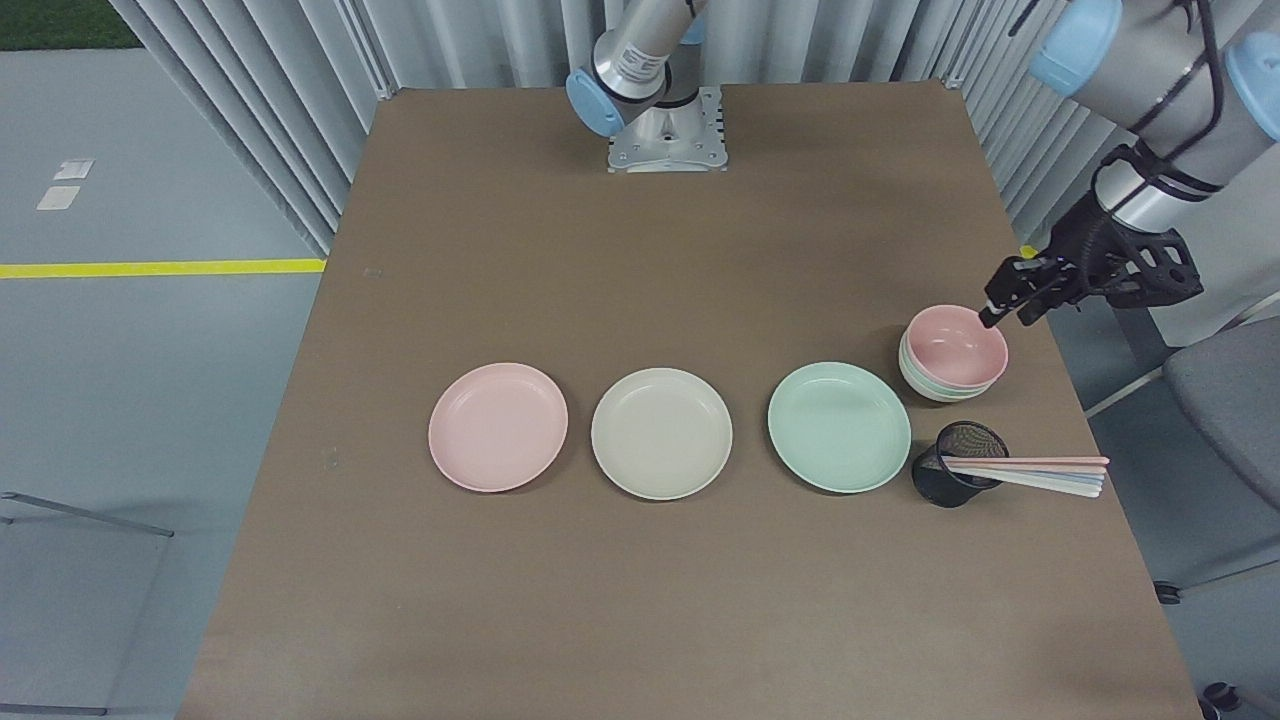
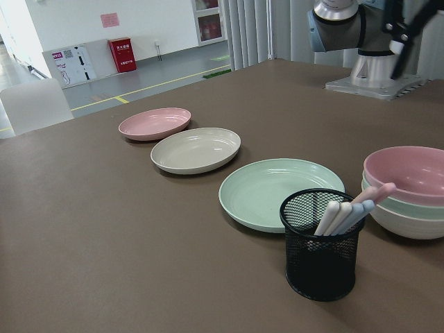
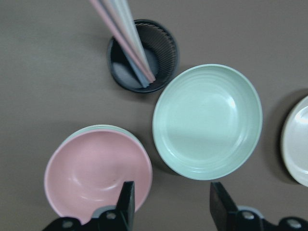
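My gripper [image 1: 1004, 310] hangs above the stack of bowls at the table's right edge, open with an empty gap between its fingers in the wrist view. The top pink bowl [image 3: 82, 168] rests in lighter bowls. A pink plate [image 1: 498, 427], a cream plate [image 1: 661, 433] and a mint plate [image 1: 839, 427] stand in a row to the left. A black mesh cup [image 2: 320, 267] holds several chopsticks [image 1: 1044, 478] in pink and pale colours, leaning out to the right.
The brown table [image 1: 624, 588] is clear in front of and behind the row of plates. The robot base [image 1: 667, 144] is at the back. A grey chair [image 1: 1224, 408] stands beside the right edge.
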